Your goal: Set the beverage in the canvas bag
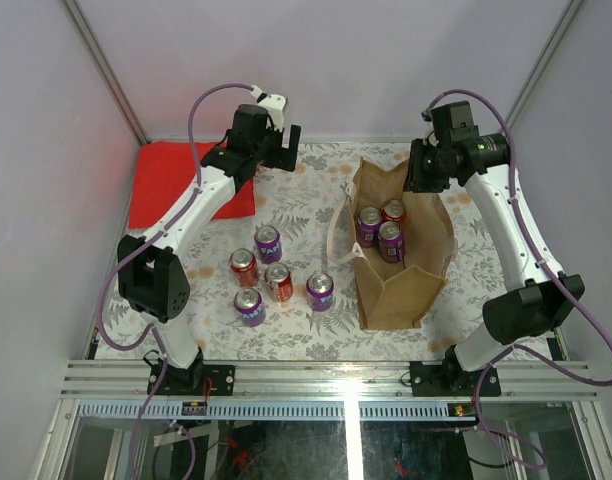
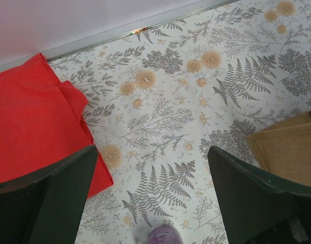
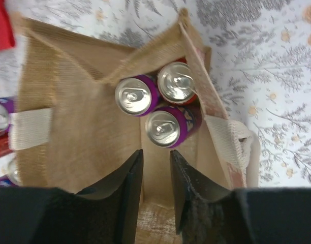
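Note:
The brown canvas bag (image 1: 394, 303) stands mouth up on the right half of the table. Inside it, toward the back, are two purple cans (image 1: 390, 240) and a red can (image 3: 176, 83), all upright. Left of the bag, several purple and red cans (image 1: 320, 290) stand on the table. My left gripper (image 1: 292, 146) hovers behind those cans, open, with only tabletop between its fingers. Over the bag's back right rim is my right gripper, its fingers partly apart and nothing held; the bag's inside shows beyond them.
A red cloth (image 1: 151, 190) lies at the back left. One strap (image 1: 336, 235) of the bag sticks out on its left side. Patterned tabletop is free between the cloth and the bag.

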